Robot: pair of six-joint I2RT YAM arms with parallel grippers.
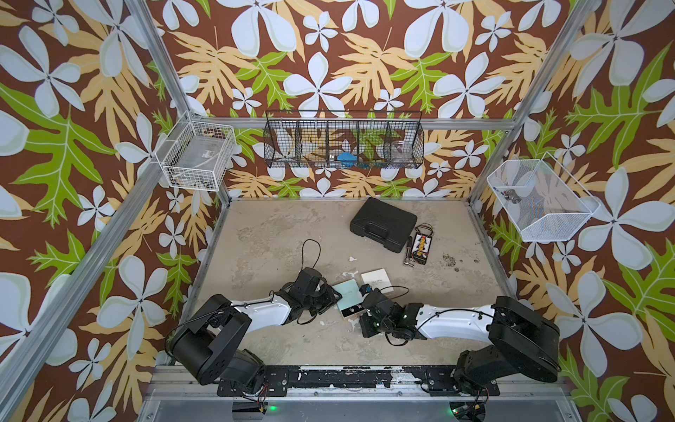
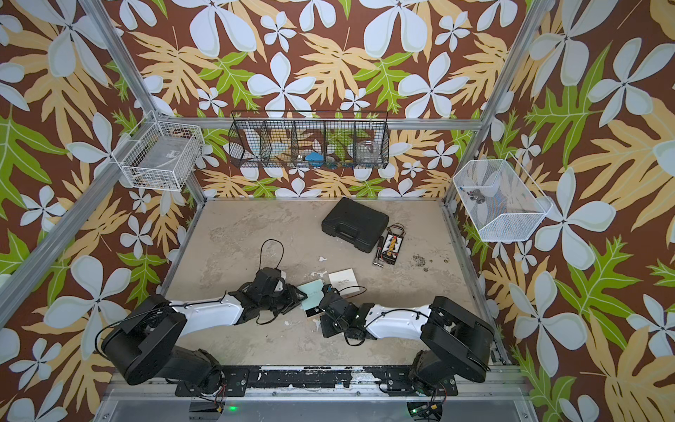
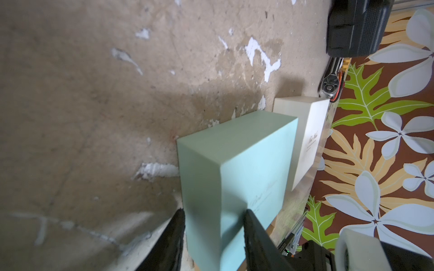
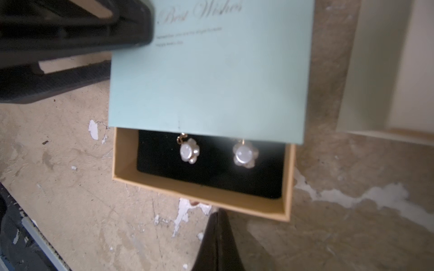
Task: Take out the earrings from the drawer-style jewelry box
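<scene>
The mint-green jewelry box is held just above the table with its cardboard drawer partly pulled out. On the drawer's black pad sit two pearl flower earrings, a left earring and a right earring; their upper ends go under the sleeve. My left gripper is closed around one side of the sleeve, a finger on either face. Just outside the drawer's front wall, my right gripper has its fingertips together with nothing between them. The earrings are beyond those fingers.
A white box stands close behind the jewelry box. Farther back are a black case, a ratchet tool and a packaged item with a cable. Bare table lies in front of the drawer.
</scene>
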